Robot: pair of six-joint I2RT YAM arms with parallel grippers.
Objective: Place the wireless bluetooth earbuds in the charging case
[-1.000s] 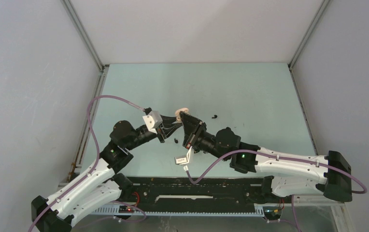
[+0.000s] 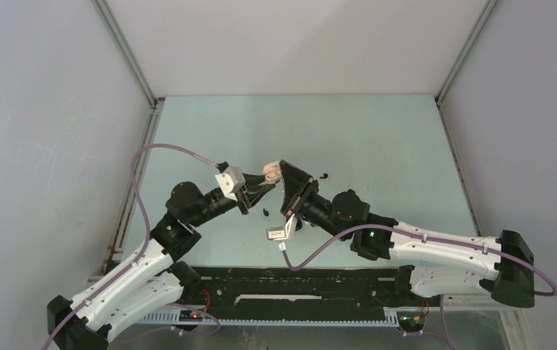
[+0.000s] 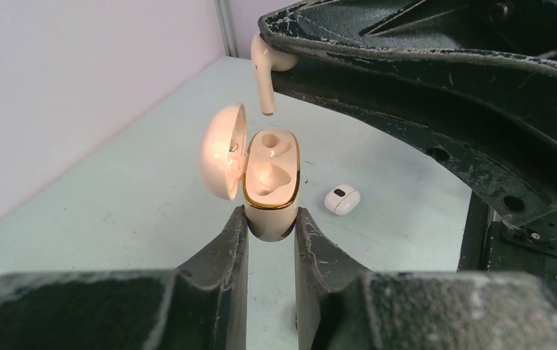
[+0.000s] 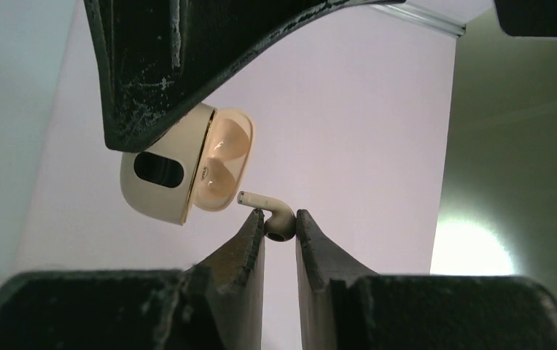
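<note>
My left gripper is shut on the pale pink charging case (image 3: 271,191), which is upright with its lid (image 3: 219,153) hinged open and both sockets visible from above, empty. My right gripper is shut on a pink earbud (image 4: 279,219), its stem sticking out sideways. In the left wrist view that earbud (image 3: 265,76) hangs just above and behind the case, stem pointing down, apart from it. In the top view the two grippers meet near the middle of the table, around the case (image 2: 273,172).
A white object (image 3: 342,199) with a dark slot lies on the pale table (image 2: 383,138) beyond the case. A few small dark items (image 2: 324,176) lie on the table. The back of the table is clear.
My right gripper has shifted slightly right and up in the top view, leaving more of the case uncovered. The left arm shows no visible movement.
</note>
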